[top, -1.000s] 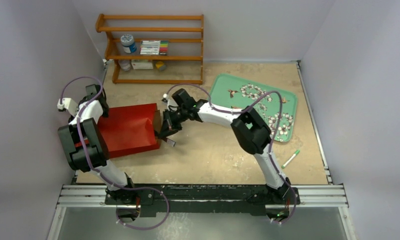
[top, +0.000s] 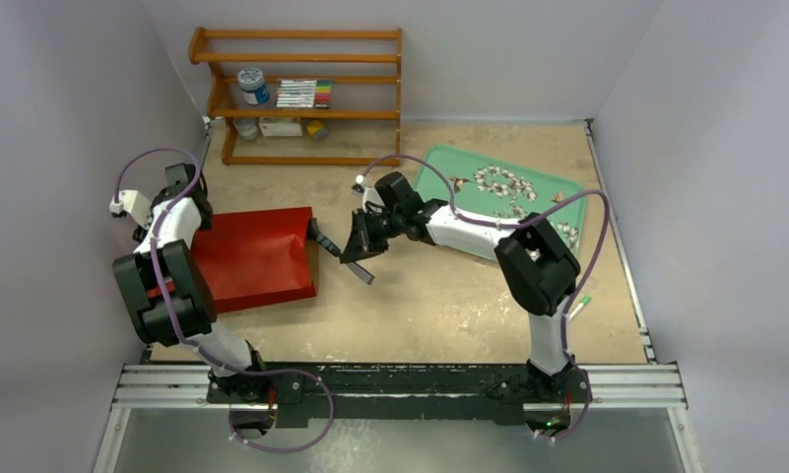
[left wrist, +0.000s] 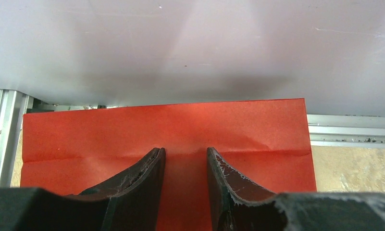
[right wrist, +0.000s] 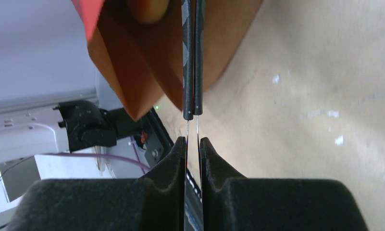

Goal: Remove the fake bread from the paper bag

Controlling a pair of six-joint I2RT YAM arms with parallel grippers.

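The red paper bag [top: 252, 258] lies on its side at the left, its brown-lined mouth turned right. In the right wrist view, a rounded yellow-brown object [right wrist: 149, 8], apparently the fake bread, shows partly inside the bag. My right gripper is shut on black tongs [right wrist: 188, 72], whose two arms are pressed close together. Their far end reaches the bag's mouth in the top view; whether anything sits in their tips is out of sight. Over the bag's closed end, my left gripper has its fingers apart, with red paper visible behind the gap.
A green floral tray [top: 489, 182] lies at the right, partly beneath the right arm. At the back stands a wooden rack [top: 301, 113] holding jars and pens. A capped marker [top: 577, 307] rests near the right edge. Bare table spreads across the front middle.
The right arm and tongs drew back to the right. The left arm has hardly moved.
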